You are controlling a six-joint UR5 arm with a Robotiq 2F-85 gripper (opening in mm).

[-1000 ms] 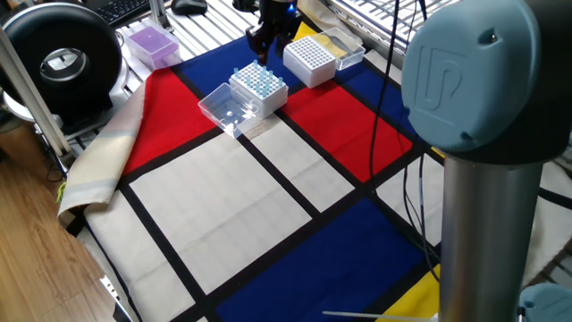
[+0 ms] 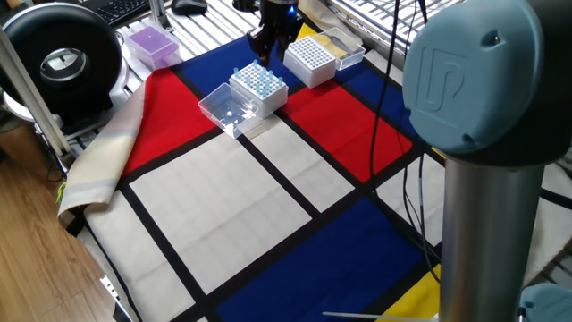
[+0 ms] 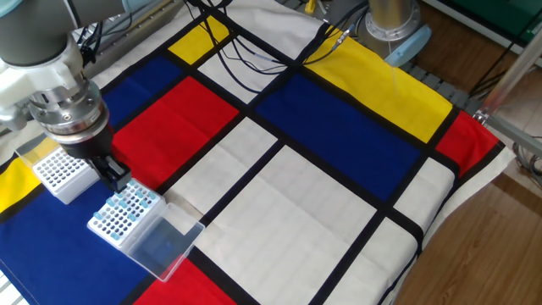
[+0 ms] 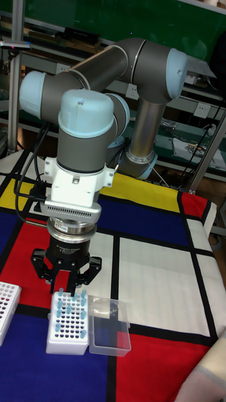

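A white tip rack (image 4: 68,337) stands on the cloth with several light-blue tips (image 4: 59,309) upright in its holes, many other holes empty. Over the rack's back edge my black gripper (image 4: 64,292) points downward, its fingers close above the tips. In exterior view 2 the same gripper (image 3: 118,183) hangs at the edge of the rack (image 3: 125,217). The fingertips are small and dark against the rack, so neither their gap nor anything between them can be made out. The rack's clear lid (image 2: 230,109) lies open beside it.
A second white rack (image 2: 309,62) with its clear lid (image 2: 345,46) open stands close by, showing no blue tips. A purple-topped box (image 2: 153,45) sits at the far left. Cables (image 2: 386,116) hang by the arm. The cloth's middle is clear.
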